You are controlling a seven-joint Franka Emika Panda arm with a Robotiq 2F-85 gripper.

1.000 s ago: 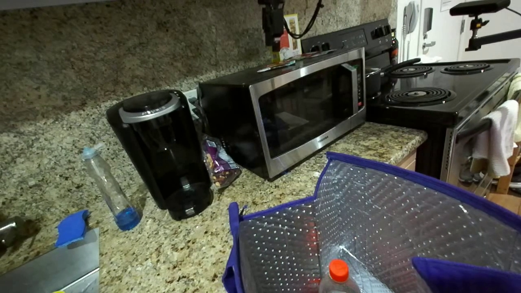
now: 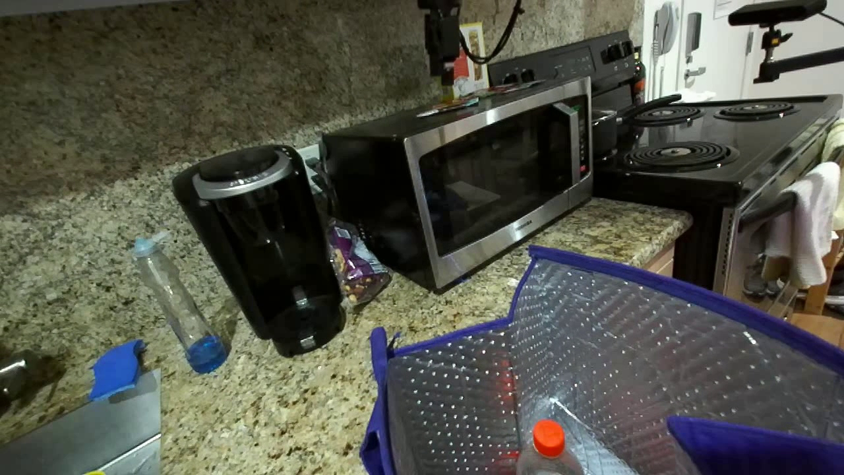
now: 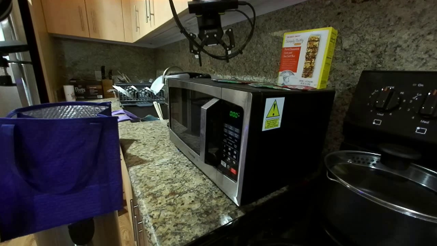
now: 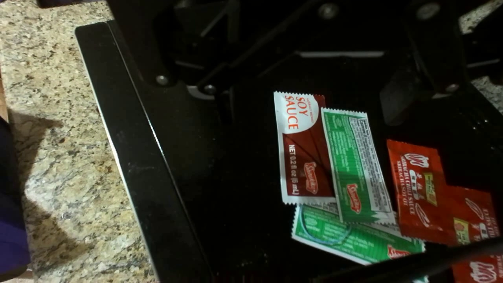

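Note:
My gripper (image 3: 213, 57) hangs over the top of the black and silver microwave (image 3: 286, 110), its fingers spread apart with nothing between them. In the wrist view, several sauce packets lie flat on the microwave's black top, below the fingers. A soy sauce packet (image 4: 301, 151) lies partly under a green packet (image 4: 356, 165). Another green packet (image 4: 339, 236) is just below them, and joined red sriracha packets (image 4: 419, 188) lie to the right. A yellow, white and red bar box (image 3: 303, 57) stands upright on the microwave's top near the wall.
An open purple insulated bag (image 2: 451, 336) holds a bottle with a red cap (image 2: 548, 437). On the counter stand a black coffee maker (image 2: 261, 245) and a clear bottle with blue liquid (image 2: 206, 353). A lidded pot (image 3: 368, 196) is on the stove. The microwave's top left side is bare.

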